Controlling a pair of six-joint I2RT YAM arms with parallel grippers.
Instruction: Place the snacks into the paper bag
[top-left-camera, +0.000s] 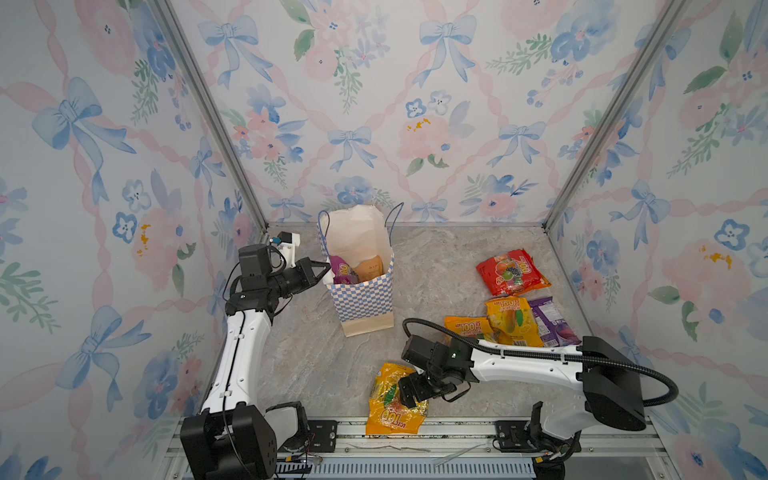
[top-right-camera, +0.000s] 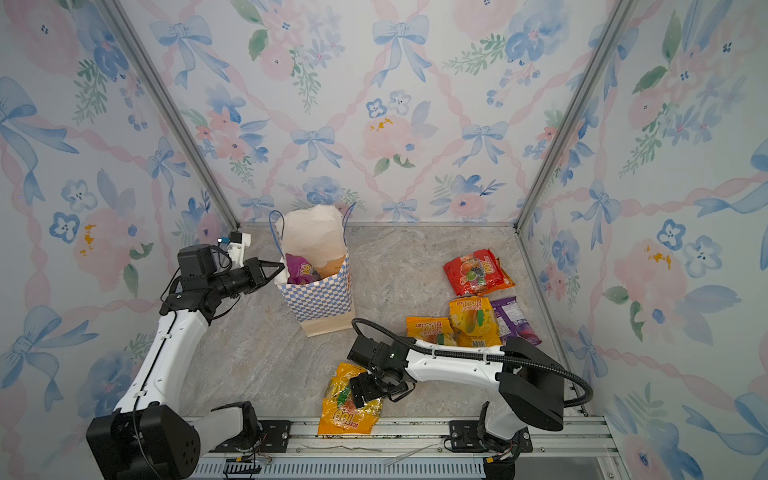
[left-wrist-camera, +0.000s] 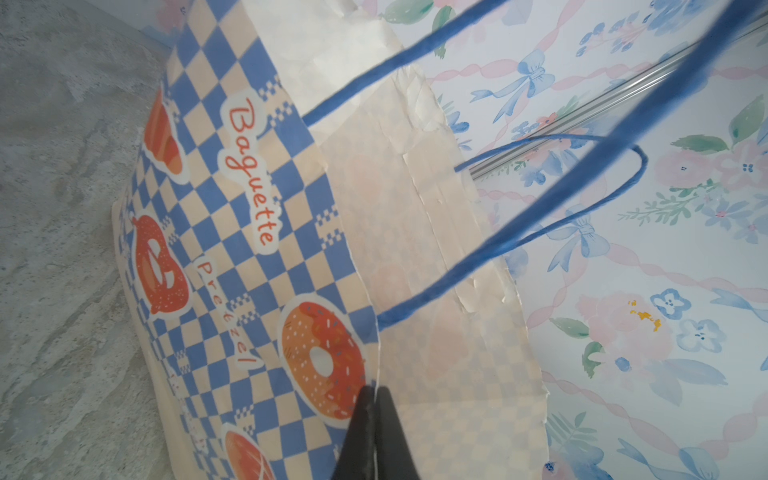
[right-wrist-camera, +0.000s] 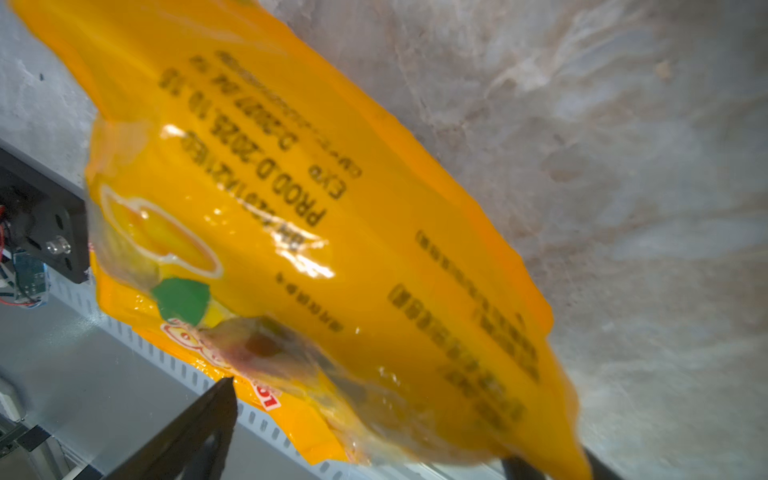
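The white paper bag (top-left-camera: 365, 302) with blue checks stands upright and open-topped. My left gripper is shut on its rim. Inside lie a purple snack pack (top-left-camera: 341, 272) and something orange-brown (top-left-camera: 369, 268), partly hidden. By the front edge a yellow mango candy bag (top-left-camera: 387, 413) lies outside the paper bag. My right gripper (top-left-camera: 412, 391) holds it between its dark fingers (right-wrist-camera: 196, 436); in the right wrist view the candy bag's end covers part of one finger. At right are a red pack (top-left-camera: 512, 273), two yellow packs (top-left-camera: 512, 321) and a purple pack (top-left-camera: 550, 322).
The right forearm (top-left-camera: 524, 360) stretches in front of the right-hand packs. Blue cord handles (left-wrist-camera: 560, 184) rise above the paper bag's mouth. A metal rail (top-left-camera: 472, 425) runs along the front, where the candy bag overlaps it. Bare grey tabletop (top-left-camera: 440, 268) lies right of the paper bag.
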